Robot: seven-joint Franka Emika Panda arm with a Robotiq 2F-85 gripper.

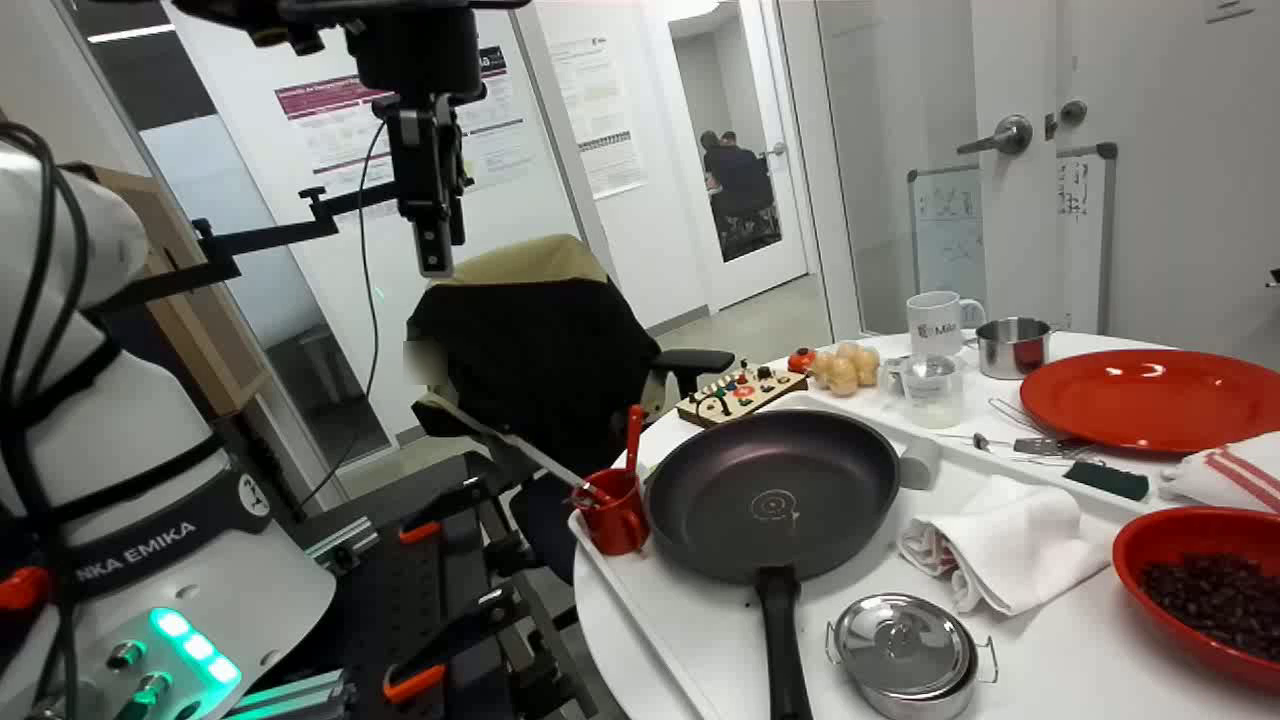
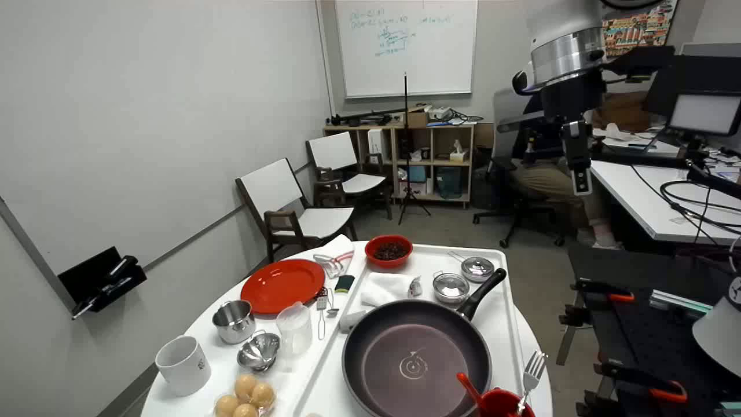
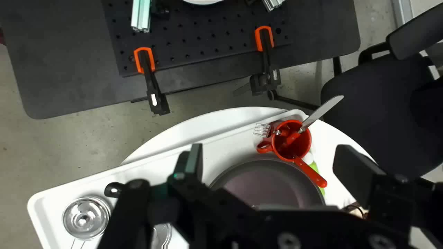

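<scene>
High above the floor beside the table, my gripper (image 1: 441,246) points downward, clear of every object. Its fingers stand wide apart in the wrist view, and the gap between them is empty. A dark frying pan (image 1: 774,492) rests on a white tray, partly hidden by the gripper in the wrist view. Beside the pan stands a red mug (image 3: 291,141) holding a knife (image 3: 322,112), a fork (image 3: 262,130) and a red-handled utensil (image 3: 310,172). A lidded metal tin (image 1: 906,654) sits near the pan's handle, with a white cloth (image 1: 1008,540) behind it.
A red bowl of dark beans (image 2: 389,251), a red plate (image 2: 283,286), a white mug (image 2: 183,365), a metal pot (image 2: 234,321) and potato-like rounds (image 2: 244,396) crowd the table. Clamps (image 3: 151,83) stick out from the black bench. Open air surrounds the gripper.
</scene>
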